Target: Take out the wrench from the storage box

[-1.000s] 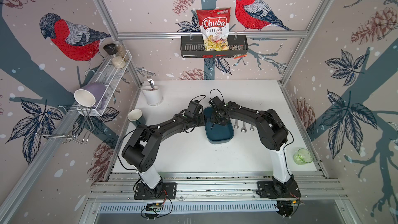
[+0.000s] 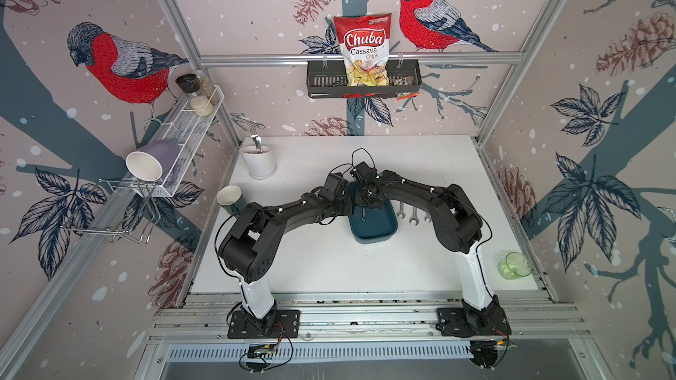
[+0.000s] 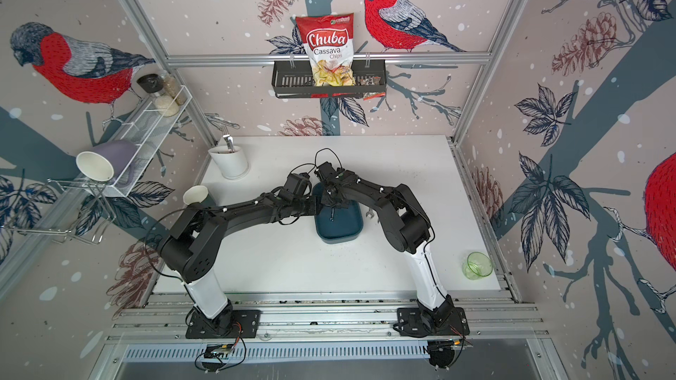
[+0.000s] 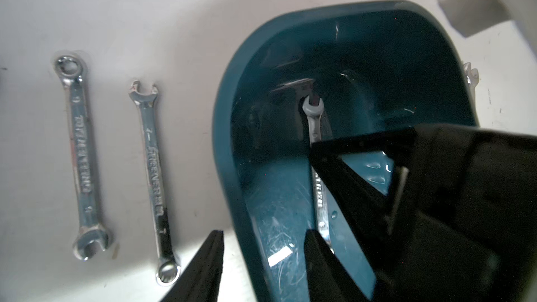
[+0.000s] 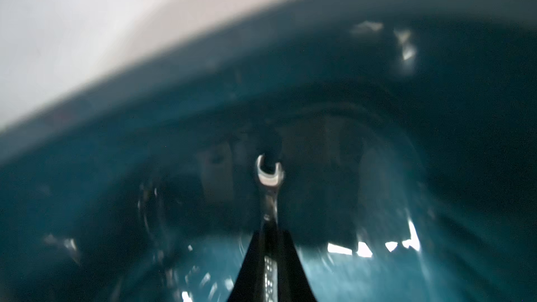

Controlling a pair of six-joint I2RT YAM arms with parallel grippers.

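Note:
The silver wrench [image 5: 270,198] lies on the floor of the dark teal storage box [image 2: 373,238], its open end toward the far wall in the right wrist view. My right gripper is down inside the box. Its fingers are close together on either side of the wrench's shaft; whether they grip it does not show. In the left wrist view, one right finger crosses above the wrench [image 4: 321,207]. My left gripper is open at the box's side, its fingers apart with the rim [image 4: 226,162] running between them. Contact with the rim cannot be made out.
Two loose wrenches [image 4: 82,156] lie beside the box in the left wrist view, and others [image 2: 414,216] on its right. A mug [image 2: 230,200] and a utensil holder [image 2: 258,161] stand at the left, a green glass [image 2: 514,266] at the front right. The front table is otherwise clear.
Both arms have shifted slightly over the last second. The left gripper has moved right, closer to the box; the right gripper has moved slightly left inside it. The box stays put.

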